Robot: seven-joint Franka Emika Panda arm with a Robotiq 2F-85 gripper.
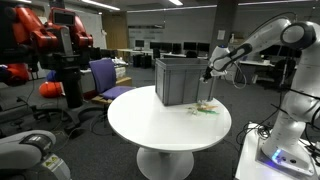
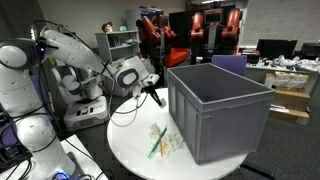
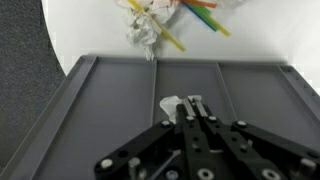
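Note:
My gripper is shut, with a small white crumpled piece (image 3: 172,106) showing at its fingertips. It hangs raised beside the tall grey bin (image 2: 218,88), above table height, as exterior view 2 (image 2: 156,98) shows. In the wrist view the bin's grey panels (image 3: 105,100) fill the area below the fingers. On the white table (image 1: 150,125), past the bin's edge, lie another crumpled white piece (image 3: 143,28), a yellow straw (image 3: 168,34) and some colored straws (image 3: 204,15). The piece at the fingertips is too small to make out in the exterior views.
The bin's walls rise tall from the table's edge, close to the arm (image 1: 245,50). Most of the round table is bare. A purple chair (image 1: 104,76) and red equipment (image 1: 50,35) stand beyond the table.

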